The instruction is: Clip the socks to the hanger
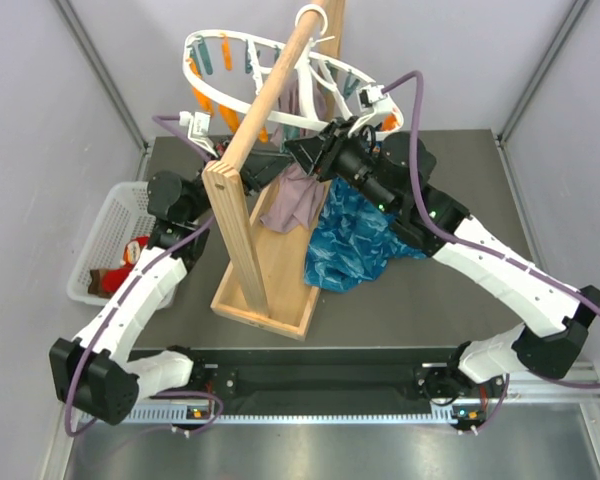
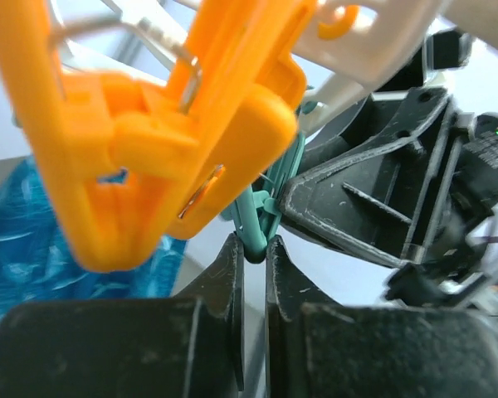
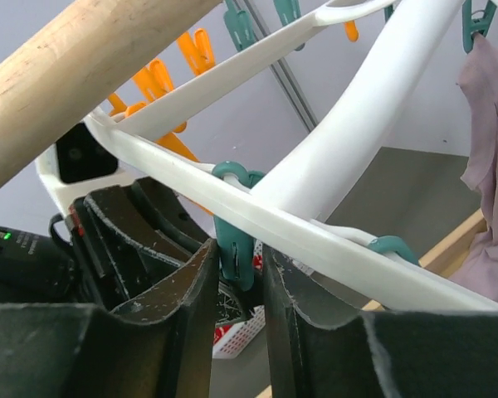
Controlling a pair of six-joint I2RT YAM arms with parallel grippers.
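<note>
A white ring hanger (image 1: 210, 95) with teal and orange clips hangs from the wooden bar (image 1: 280, 75). Both grippers meet at a teal clip (image 3: 234, 245) on its rim. My left gripper is shut at the clip's lower tip. My right gripper is around the same clip from the other side; whether its fingers are closed on it is unclear. A mauve cloth (image 3: 494, 141) hangs from a clip at the right. Red socks (image 1: 120, 270) lie in the white basket (image 1: 90, 260).
The wooden stand (image 1: 240, 240) rises between the arms on a tray-like base. A blue crinkled sheet (image 1: 355, 240) lies right of it. Grey table is clear at the right.
</note>
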